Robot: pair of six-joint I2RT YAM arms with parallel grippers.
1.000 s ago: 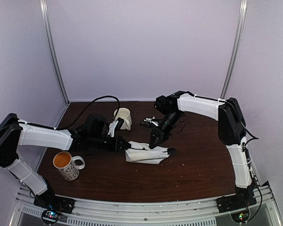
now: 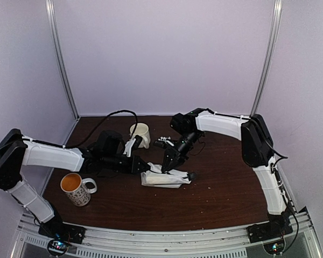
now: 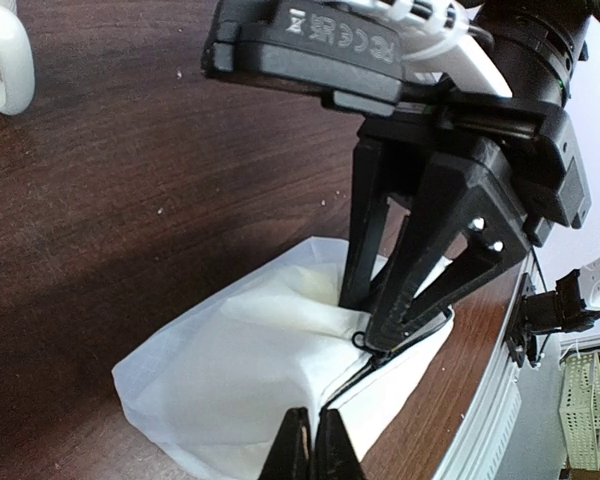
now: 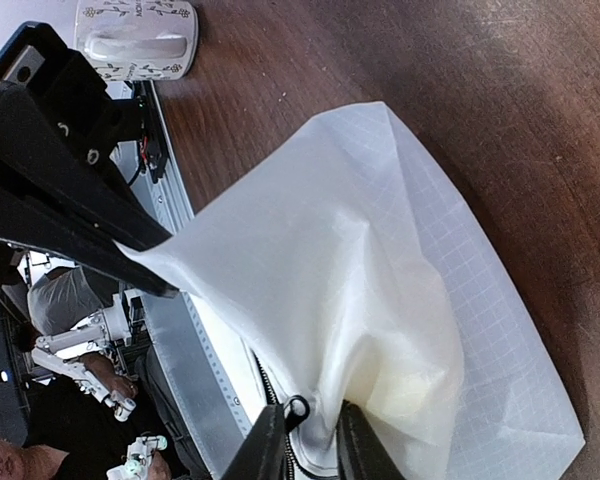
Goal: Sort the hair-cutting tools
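A white zippered cloth pouch lies on the table's middle, creased and bunched, with its dark zip and a ring pull showing in both wrist views. My left gripper is shut at the zip's end, with the pouch fabric pinched up beside it in the right wrist view. My right gripper has its fingertips down on the pouch at the ring pull; whether they are shut on it is hard to tell. Any tools inside the pouch are hidden.
A patterned mug stands at the front left, and a cream mug at the back, behind my left gripper. The table is bare at the front right and back right.
My right arm has moved a little to the left and down along the pouch. The pouch has shifted slightly left. The left arm looks almost still.
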